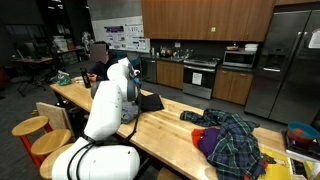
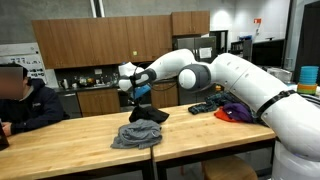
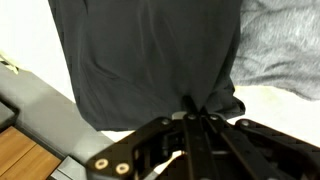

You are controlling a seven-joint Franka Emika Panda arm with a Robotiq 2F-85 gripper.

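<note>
A black cloth [image 3: 130, 65] lies spread beneath my gripper in the wrist view, its folds running in towards the fingertips near its lower right edge. The fingers are together; whether a thin fold of cloth is pinched between them cannot be made out. From the second exterior view, the black cloth [image 2: 138, 115] looks rumpled and raised below the arm's far end. A grey cloth [image 2: 138, 134] lies bunched in front of it. In the wrist view the grey cloth [image 3: 280, 45] is right beside the black one.
On the table [image 1: 181, 137], dark plaid fabric [image 1: 234, 147] and a red cloth [image 1: 208, 141] lie towards the near right. Bare wood separates them from the black cloth. A person [image 2: 32, 103] sits at the table's left end in the second exterior view.
</note>
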